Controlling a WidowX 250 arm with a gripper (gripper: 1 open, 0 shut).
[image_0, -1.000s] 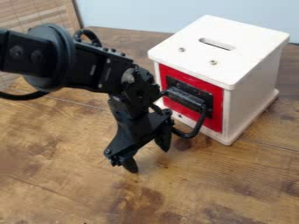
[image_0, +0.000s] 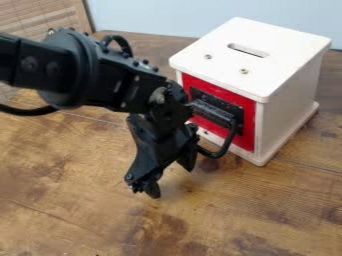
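My black gripper (image_0: 150, 182) hangs pointing down over the wooden table, left of and in front of a white box (image_0: 274, 75) with a slot in its top. Its fingers look parted, with nothing seen between them. The box's front has a red panel (image_0: 243, 141) carrying a black fitting with a looped handle, partly hidden behind my arm.
The wooden table (image_0: 227, 220) is clear in the foreground and at the left. A light slatted board (image_0: 34, 15) stands at the back left.
My arm and gripper have shifted slightly to the right over the last second. The box has not moved.
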